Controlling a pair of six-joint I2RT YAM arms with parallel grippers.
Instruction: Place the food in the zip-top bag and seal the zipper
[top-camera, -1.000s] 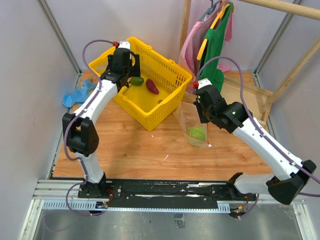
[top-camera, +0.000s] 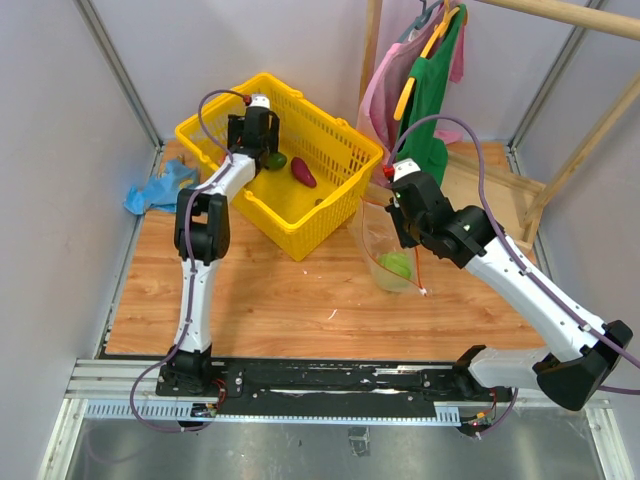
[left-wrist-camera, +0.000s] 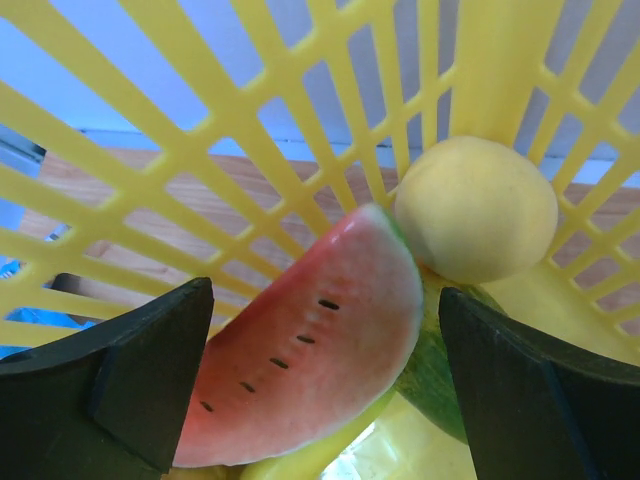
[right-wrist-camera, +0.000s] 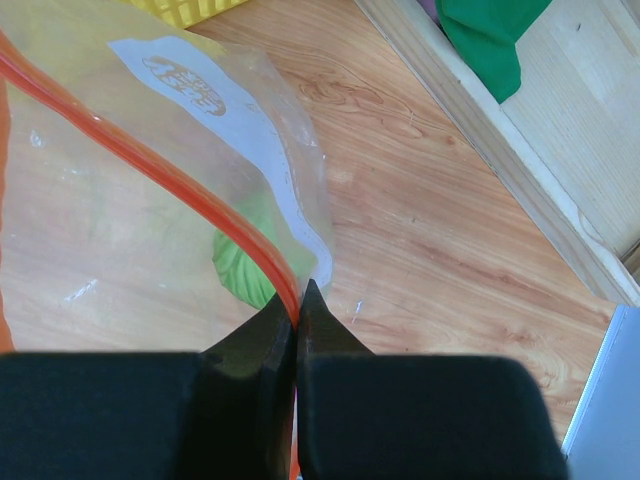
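Inside the yellow basket (top-camera: 345, 170), my left gripper is open, its fingers on either side of a watermelon slice (left-wrist-camera: 315, 335) without visibly closing on it. Beyond the slice are a pale yellow round food (left-wrist-camera: 477, 210) and a dark green one (left-wrist-camera: 435, 385). A purple eggplant (top-camera: 303, 172) lies on the basket floor. The clear zip top bag (top-camera: 375, 235) stands open on the table, with a light green food (top-camera: 397, 264) inside. My right gripper is shut on the bag's orange-edged rim (right-wrist-camera: 215, 210).
A blue cloth or bag (top-camera: 160, 187) lies left of the basket. Behind the right arm stands a wooden rack with a green garment (top-camera: 432, 100) and a pink one (top-camera: 385, 95). The table's front middle (top-camera: 290, 310) is clear.
My left arm has swung right and its gripper has shifted slightly right and lower over the basket. The right arm and the bag stay about where they were.
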